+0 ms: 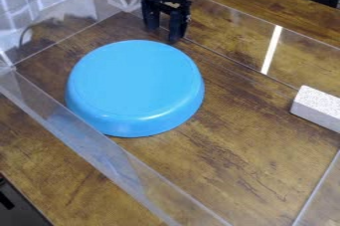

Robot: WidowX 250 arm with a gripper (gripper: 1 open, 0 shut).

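Note:
My black gripper hangs at the top centre, behind the blue object, its fingers open and pointing down with nothing visible between them. A large round blue object, like an upturned bowl or lid, lies on the wooden floor of the bin, left of centre.
A white block lies at the right edge. Clear walls surround the wooden floor, and white crumpled material shows beyond the top-left wall. The floor right of and in front of the blue object is clear.

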